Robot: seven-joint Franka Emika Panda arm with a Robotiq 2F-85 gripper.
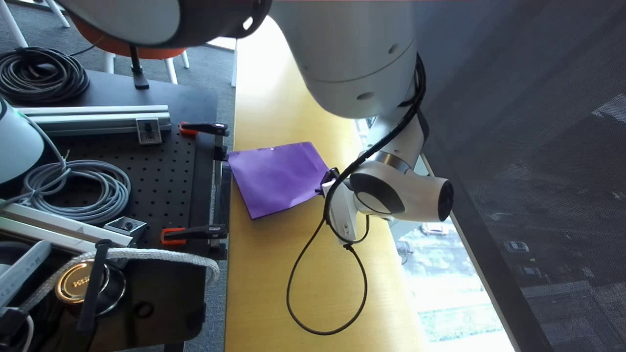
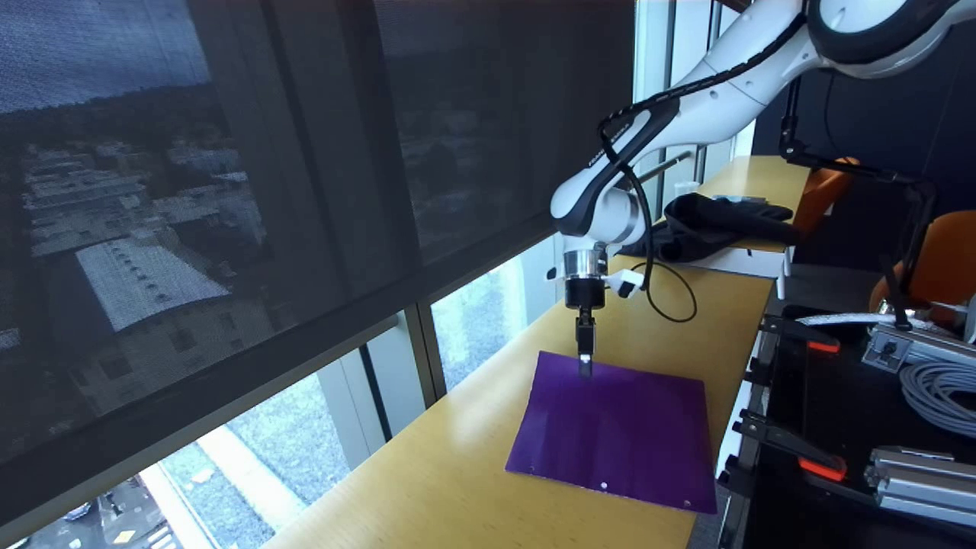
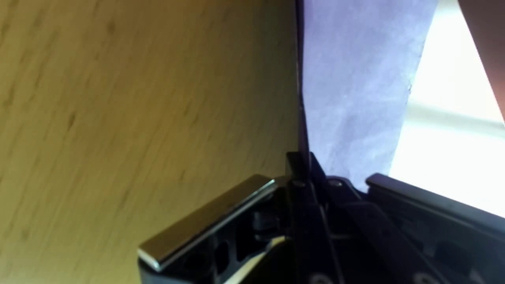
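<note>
A flat purple folder (image 1: 279, 179) lies across the wooden surface, and its full square shows in the second exterior view, where the folder (image 2: 618, 435) has small holes along its near edge. My gripper is shut on the folder's edge, the thin dark rim passing between its fingertips. From above, the gripper (image 1: 326, 183) sits at the folder's right side; the other exterior view has the gripper (image 2: 585, 366) pointing down at its far edge. Wrist view: bare wood is left of the rim, the folder's pale purple face right of it.
The wooden surface (image 1: 281, 281) is clear around the folder. At its left stands a black bench (image 1: 158, 170) with orange-and-black clamps (image 1: 190, 233) and coiled grey cable (image 1: 88, 193). Windows line the other side. A loop of black cable (image 1: 293, 281) hangs from the arm.
</note>
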